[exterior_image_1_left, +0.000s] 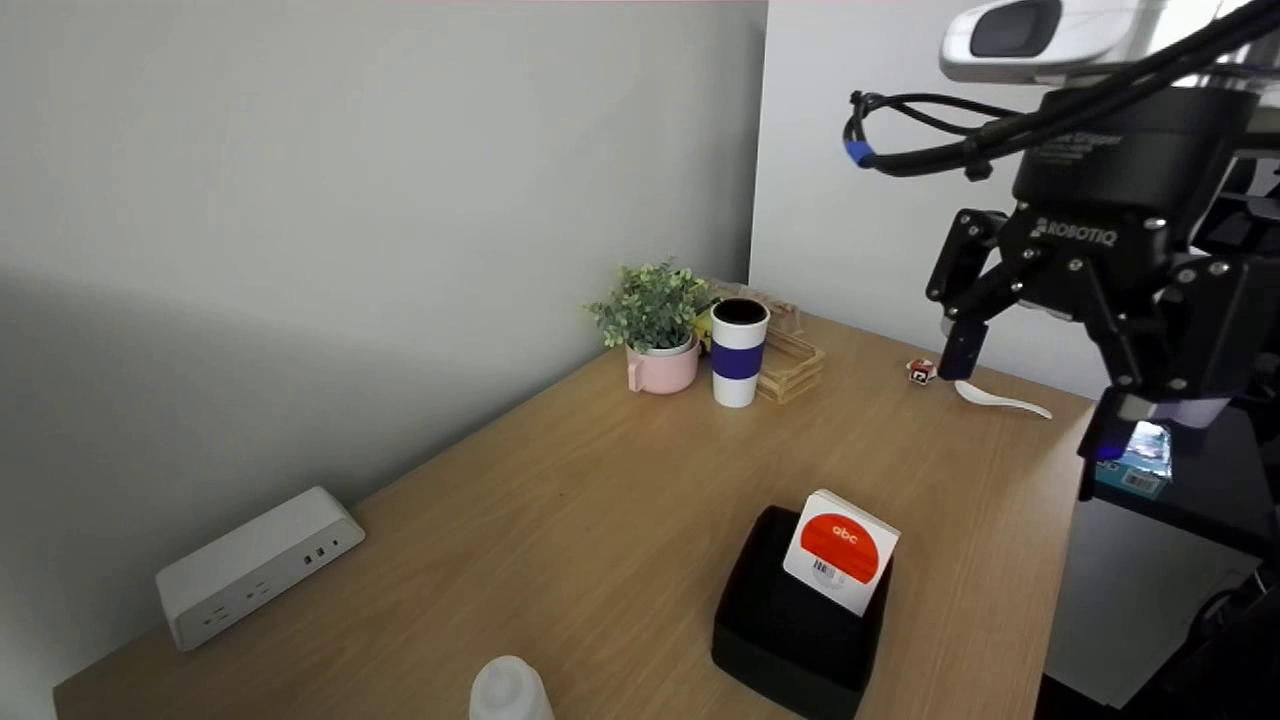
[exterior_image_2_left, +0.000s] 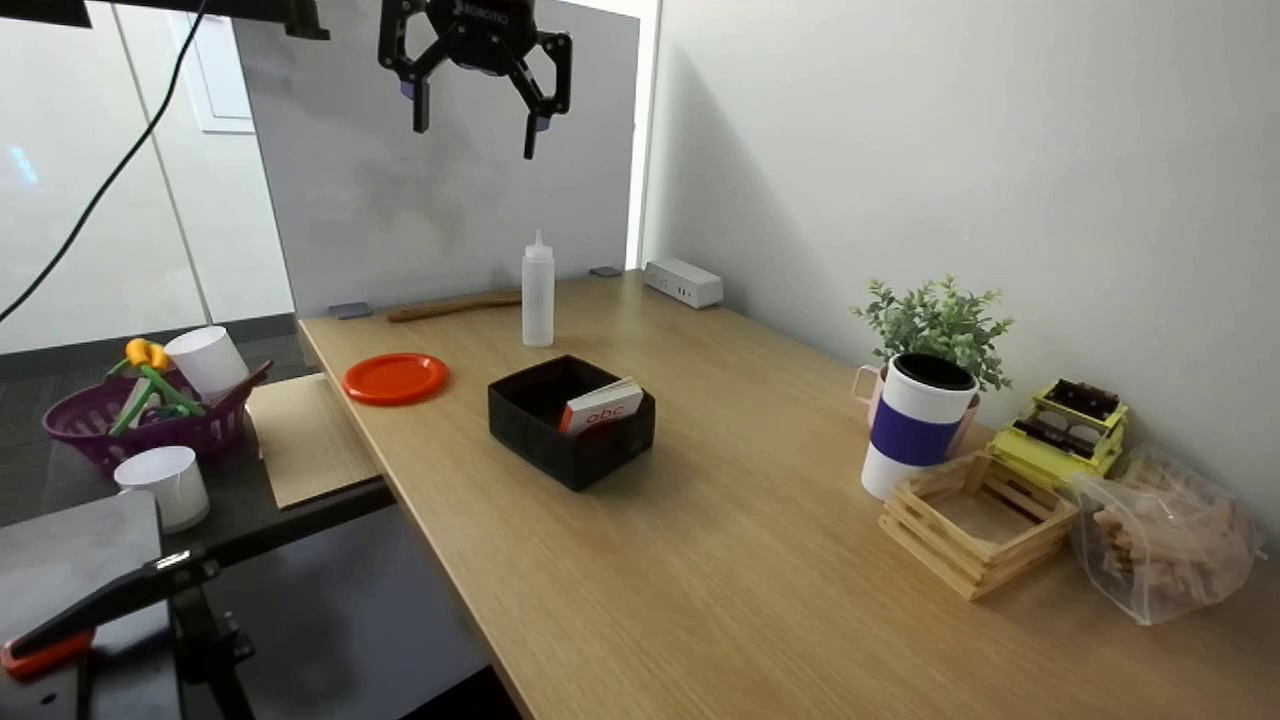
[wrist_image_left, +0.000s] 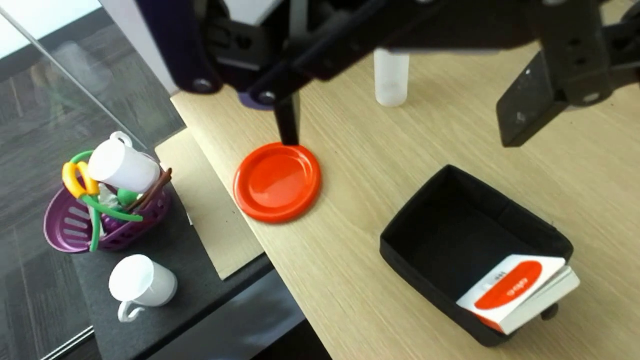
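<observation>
My gripper (exterior_image_2_left: 476, 144) stands wide open well above the table, with nothing between its fingers. In the wrist view its fingertips (wrist_image_left: 528, 108) hang clear of everything on the tabletop. Below sits a black fabric box (wrist_image_left: 447, 222) on the wood table. A small white book (exterior_image_1_left: 842, 550) with a red "abc" label leans inside the box, tilted against one end and poking above the rim. Beyond the box, near the table's edge, lies a red plate (exterior_image_2_left: 396, 378), empty. An upright clear squeeze bottle (exterior_image_2_left: 537, 294) stands behind the box.
A white cup with a blue band (exterior_image_2_left: 919, 426), a potted plant (exterior_image_1_left: 654, 307) and a wooden crate (exterior_image_2_left: 978, 528) crowd one end by the wall. A purple basket (wrist_image_left: 66, 222) and a white mug (wrist_image_left: 143, 281) occupy a lower surface. Mid-table is bare.
</observation>
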